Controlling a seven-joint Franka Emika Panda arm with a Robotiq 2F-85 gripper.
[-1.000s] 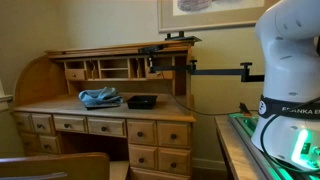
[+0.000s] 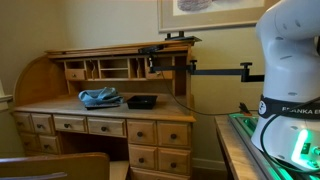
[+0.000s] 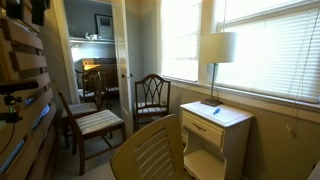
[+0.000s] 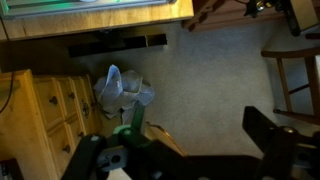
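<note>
In the wrist view my gripper stands open, its dark fingers (image 4: 262,128) far apart at the bottom of the picture. Grey floor (image 4: 205,85) shows between and beyond them, far below. On the wooden desk (image 2: 75,104) in exterior view 1 lie a crumpled light-blue cloth (image 2: 100,97) and, to its right, a black tray (image 2: 142,102). The white arm base (image 2: 290,85) is at the right; the gripper is outside that view. Whether any of it shows in exterior view 2 I cannot tell.
A wooden table edge (image 4: 120,17) crosses the top of the wrist view. Desk drawers (image 4: 62,125) stand at left, with a whitish bag (image 4: 122,92) beside them on the floor. Exterior view 2 shows chairs (image 3: 152,92) and a white cabinet (image 3: 213,135) bearing a lamp (image 3: 217,48).
</note>
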